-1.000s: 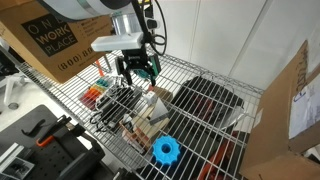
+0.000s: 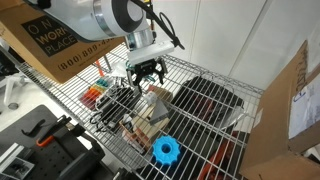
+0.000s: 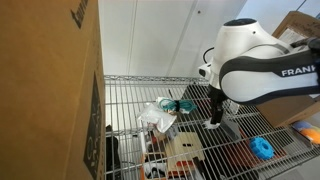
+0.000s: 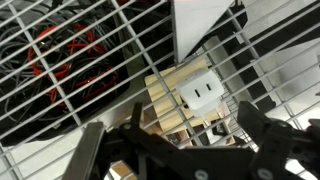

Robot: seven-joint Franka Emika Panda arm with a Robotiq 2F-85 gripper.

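My gripper stands open, its two dark fingers wide apart at the bottom of the wrist view. Ahead of them is a white plug adapter (image 4: 202, 91) with two slots, apart from both fingers, beside pale wooden pieces (image 4: 165, 98) under or among the rack wires. In exterior view 1 the gripper (image 2: 148, 80) hangs above the wire rack near a small pale object. No object shows between the fingers.
A blue ring (image 2: 165, 150) lies on the rack toward the front. Black and red cables (image 4: 70, 60) fill the left of the wrist view. A cardboard box (image 2: 285, 120) borders the right side, another box (image 2: 65, 40) the back left. Clutter surrounds the rack's middle.
The arm's wrist has turned and the gripper has shifted slightly right in exterior view 1. The things on the rack look unmoved.
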